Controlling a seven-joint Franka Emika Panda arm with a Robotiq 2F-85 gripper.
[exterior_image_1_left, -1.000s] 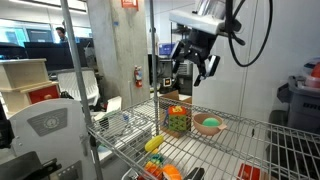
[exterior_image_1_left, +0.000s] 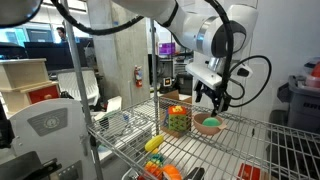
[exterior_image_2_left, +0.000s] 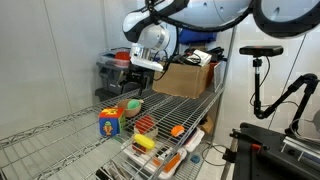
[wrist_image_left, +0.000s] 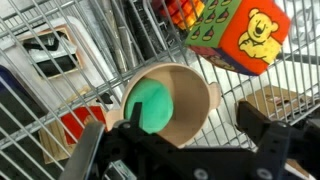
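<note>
On the wire shelf (exterior_image_1_left: 225, 152) sits a tan bowl (wrist_image_left: 190, 115) with two small handles, holding a round green object (wrist_image_left: 154, 106). My gripper (exterior_image_1_left: 206, 108) is directly above the bowl in exterior view 1. From the wrist view, the gripper stands open, its dark fingers (wrist_image_left: 258, 122) apart on either side of the bowl, with nothing clasped. Close by the bowl is a colourful box (wrist_image_left: 240, 33) with a yellow bear on its side. How much height separates the fingertips from the bowl is hard to tell.
A yellow object (exterior_image_1_left: 154, 143) lies nearer the front of the rack. Orange and red items (exterior_image_1_left: 171, 172) show at a lower level. A red object (exterior_image_1_left: 248, 172) is at the right. Dark bins (exterior_image_1_left: 304, 100) stand behind the rack.
My arm has come down and slightly right, from well above the rack to just over the bowl. The bowl, box and yellow object stay where they were.
</note>
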